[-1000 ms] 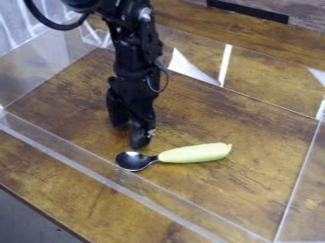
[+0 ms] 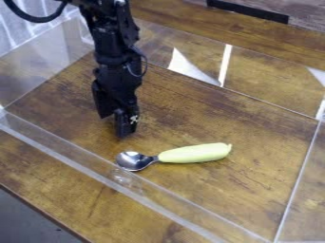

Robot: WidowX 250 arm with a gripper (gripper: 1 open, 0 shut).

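My black gripper (image 2: 117,114) hangs low over the wooden surface at the left of centre, open, with no object visible between its fingers. Below it, toward the front, lies a spoon with a shiny metal bowl (image 2: 131,159) and a pale yellow-green handle (image 2: 193,153) pointing to the right, apart from the gripper.
Clear plastic walls (image 2: 210,207) surround the wooden work area (image 2: 241,123). White pieces (image 2: 191,68) stand at the back right edge. Bare wood is free to the right of the gripper.
My gripper has moved slightly left and up in the view, away from the spoon. The spoon has not visibly moved.
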